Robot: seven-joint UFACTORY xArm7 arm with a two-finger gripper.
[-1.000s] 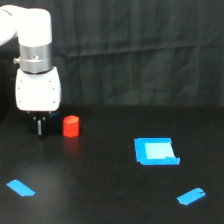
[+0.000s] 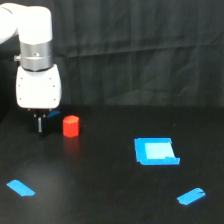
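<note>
My gripper [image 2: 41, 124] hangs low over the left of the black table, under the white arm. Its fingers are small and dark against the black backdrop, so whether they are apart or together does not show. Just right of them sits a red block [image 2: 71, 126], with a narrow gap between block and fingers. Some blue [image 2: 54, 114] shows beside the fingers, too small to make out. A square framed in blue tape with a white middle [image 2: 158, 150] lies on the table to the right.
One blue tape strip [image 2: 20, 188] lies at the front left and another blue strip [image 2: 191, 196] at the front right. Between the red block and the taped square the table is bare. A dark curtain [image 2: 140, 55] closes off the back.
The arm has shifted very slightly, and a bit of blue now shows beside the fingers. The red block and the taped square have not moved.
</note>
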